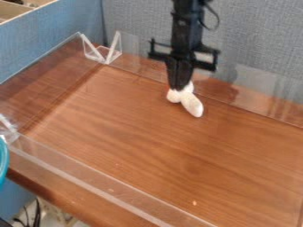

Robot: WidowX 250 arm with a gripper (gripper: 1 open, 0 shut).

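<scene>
My black gripper [180,78] hangs above the back of the wooden table [154,160], blurred, its fingertips just over a white object [186,101] that lies tilted on the wood. The gripper looks shut; whether its tips touch the white object I cannot tell.
A clear plastic bracket [102,51] stands in the back left corner, by clear low walls and blue-grey side panels. A cyan rim [3,160] shows at the left edge. The middle and front of the table are clear.
</scene>
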